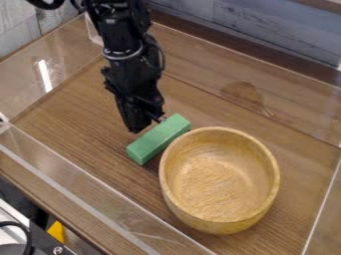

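Observation:
My gripper hangs above and just left of a green block, its dark fingers shut with nothing visible between them. The block lies flat and slanted on the wooden floor of the work area, close against the left side of a round tan bowl, which stands empty at the lower right.
Bare wood stretches across the back and right, and there is also clear surface to the left. Pale walls edge the area at the back. Cables show at the lower left corner.

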